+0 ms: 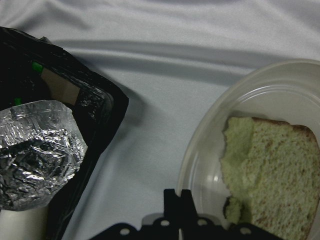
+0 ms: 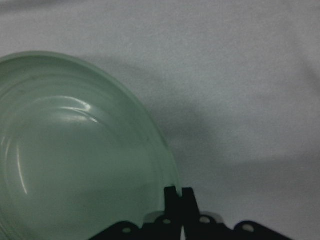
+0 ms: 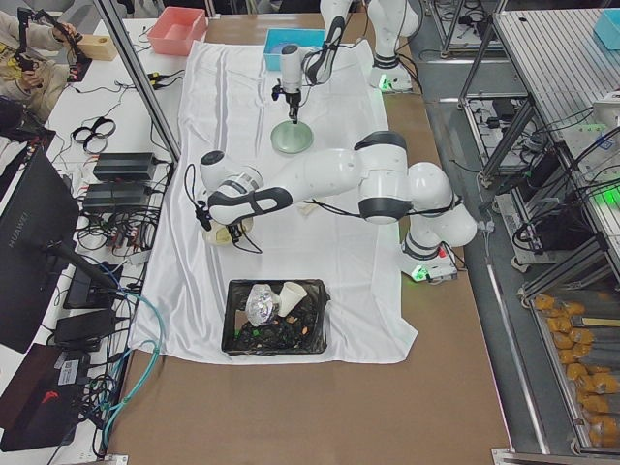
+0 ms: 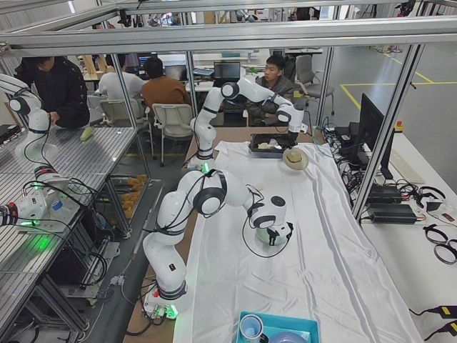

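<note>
My left gripper is shut above the near rim of a cream plate point(image 1: 200, 150) holding a piece of browned bread point(image 1: 270, 175); whether anything is between its fingers is unclear. Left of it, a black tray point(image 1: 107, 115) holds a crumpled foil item point(image 1: 37, 155) and a white cup point(image 1: 22, 225). At the far end of the cloth, my right gripper is shut on the rim of a green plate point(image 2: 75, 145), as the right wrist view shows.
A blue bin point(image 4: 307, 329) with a mug and dish stands beyond the green plate. The white cloth point(image 3: 349, 310) has clear patches between items. Monitor, cables and frame posts point(image 3: 145, 87) line one side.
</note>
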